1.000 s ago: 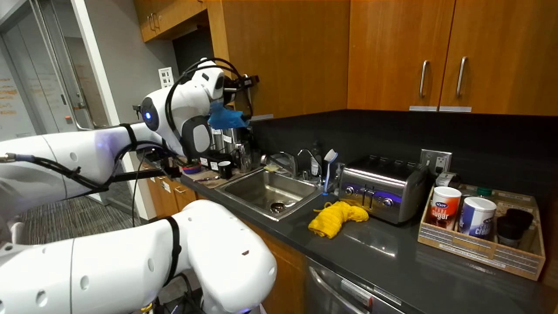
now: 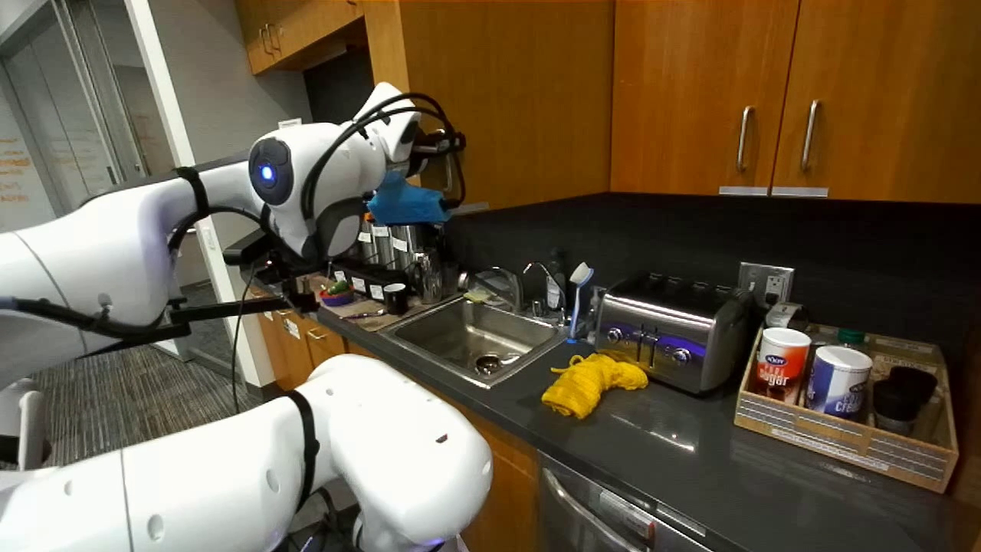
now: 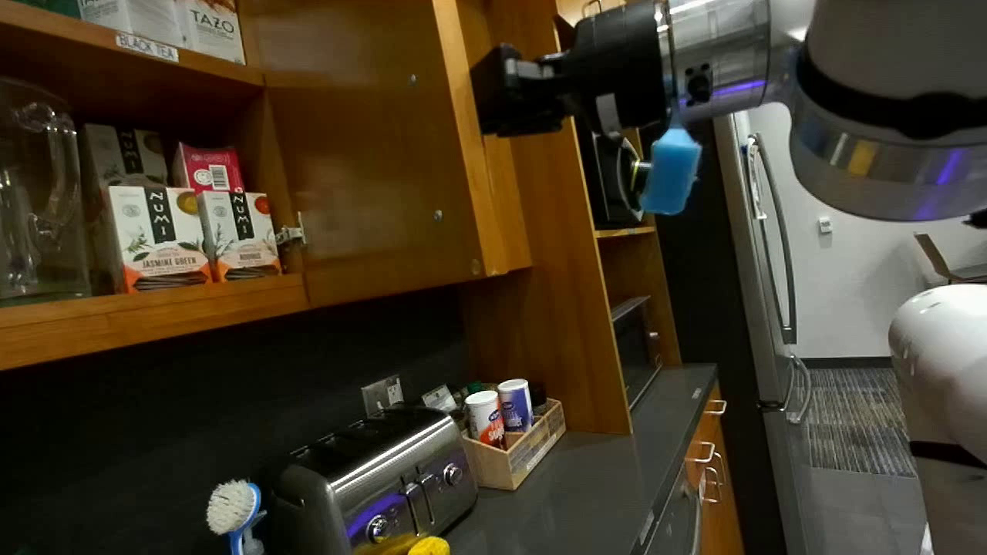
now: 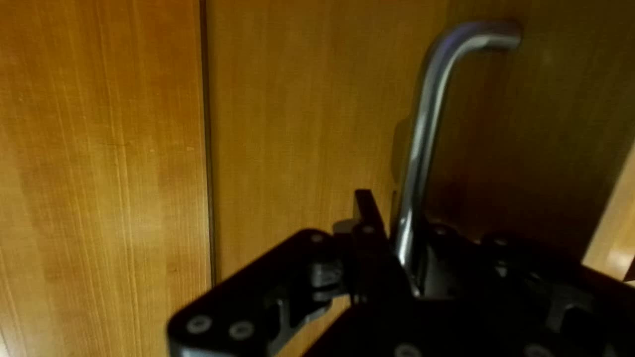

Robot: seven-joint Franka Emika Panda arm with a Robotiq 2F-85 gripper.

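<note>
In the wrist view, the fingers of my gripper stand on either side of a vertical silver bar handle point(image 4: 423, 128), shut on its lower part. This handle is fixed to a wooden cabinet door point(image 4: 309, 119). From the other side, in exterior view 2, a cabinet door point(image 3: 370, 157) stands swung open on its hinge, inner face showing. The wrist housing point(image 3: 618, 69) is beyond that door's free edge, but the fingertips cannot be made out there. Exterior view 1 has the hand's blue cover point(image 2: 406, 201) high over the counter's sink end.
Tea boxes point(image 3: 159, 236) and a glass pitcher point(image 3: 42, 194) fill the open cabinet's shelves. Below are the sink point(image 2: 478, 336), a yellow cloth point(image 2: 593, 382), the toaster point(image 2: 657, 331) and a cardboard tray point(image 2: 846, 441) with canisters. Clear counter point(image 2: 736, 492) lies at the front right.
In exterior view 1, my hand has moved a little to the right and the upper arm links have shifted. The cloth, toaster and tray stay where they were.
</note>
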